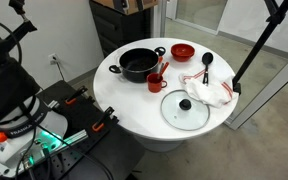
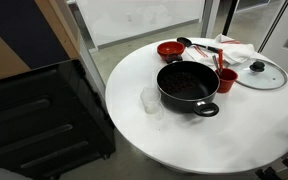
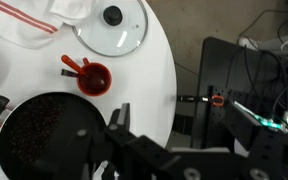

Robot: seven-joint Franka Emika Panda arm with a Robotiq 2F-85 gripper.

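Note:
My gripper hangs above the table with its dark fingers spread apart and nothing visible between them. Its fingers (image 1: 109, 32) also reach into the top of exterior view 1. Below stands a black two-handled pot (image 2: 192, 87) with small dark pieces on its bottom. Beside it, a red mug (image 3: 94, 79) holds red-handled utensils. A glass lid (image 1: 185, 111) with a black knob lies flat on the table. Towards the far side sits a red bowl (image 1: 183, 52).
A black ladle (image 1: 207, 67) rests by a white, red-striped cloth (image 1: 214, 88) on the round white table (image 1: 134, 115). In exterior view 2, a clear crumpled-looking object (image 2: 151, 101) is beside the pot. The table's near part is bare.

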